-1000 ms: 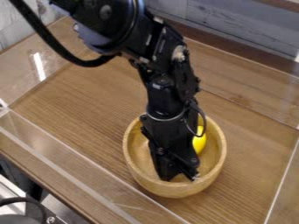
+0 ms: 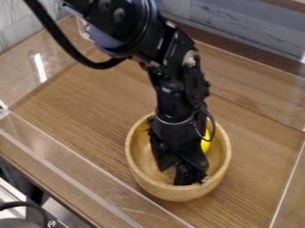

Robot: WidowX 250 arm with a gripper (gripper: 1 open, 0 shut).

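Note:
My gripper (image 2: 179,160) reaches down from the top of the camera view into a round light-wood bowl (image 2: 141,171) near the front of the table, its fingers low inside the bowl. A yellow object (image 2: 206,137) shows at the bowl's right side, partly hidden behind the gripper. Whether the fingers hold anything, and how far apart they stand, is hard to tell, as they are dark and overlap.
The wooden table (image 2: 84,107) is clear to the left and right of the bowl. A pale wall (image 2: 256,36) runs along the back, and a raised edge borders the table at the front left.
The gripper has shifted slightly within the bowl. The bowl stands in about the same place.

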